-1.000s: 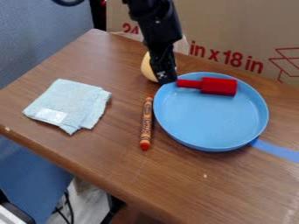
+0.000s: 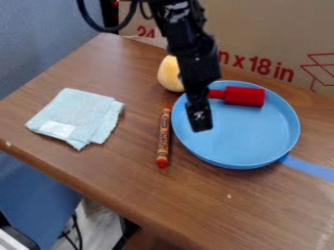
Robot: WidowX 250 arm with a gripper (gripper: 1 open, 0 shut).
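The black robot gripper (image 2: pixel 198 114) points down over the left part of a blue plate (image 2: pixel 253 137); whether its fingers are open or shut is hard to tell. A red object (image 2: pixel 241 95) with a narrower end lies on the plate's back part, partly hidden behind the gripper. An orange crayon-like stick (image 2: pixel 164 139) lies left of the plate. Behind the arm, a pale yellow rounded object (image 2: pixel 169 74) is partly visible.
A folded light-blue cloth (image 2: pixel 78 115) lies on the left of the wooden table (image 2: pixel 156 205). A cardboard box (image 2: pixel 274 39) stands at the back. Blue tape (image 2: pixel 313 169) runs right of the plate. The front table area is clear.
The arm has come down and forward, from near the back rim to over the plate's left part, in front of the red object. The objects look unmoved.
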